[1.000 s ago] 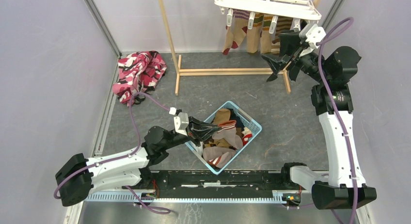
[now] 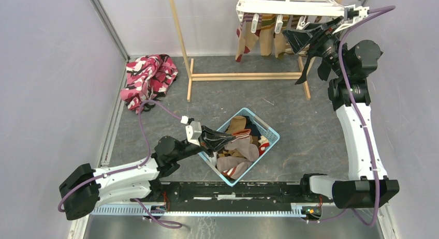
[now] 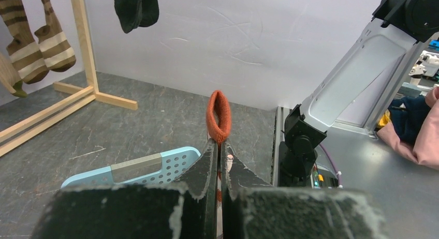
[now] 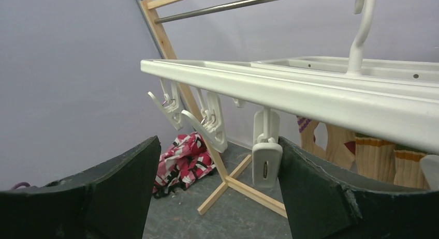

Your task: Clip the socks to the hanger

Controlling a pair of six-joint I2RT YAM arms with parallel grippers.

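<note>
The white hanger hangs from the rack, and several tan and striped socks dangle from its clips. A dark pair of socks hangs in the left wrist view. My right gripper stands open at the hanger's edge; one white clip is beside its right finger, and no sock shows between the fingers. Over the blue basket, my left gripper is shut on the reddish-brown edge of a sock. Much of that sock is hidden by the fingers.
Loose socks fill the basket. The wooden rack's foot crosses the floor behind it. A pink patterned cloth lies at the left. Two free clips show farther along the hanger. The floor between basket and rack is clear.
My right gripper has risen a little toward the hanger and shifted right. The hanger has swung a little, and the tan socks have moved with it. My left arm has stayed still.
</note>
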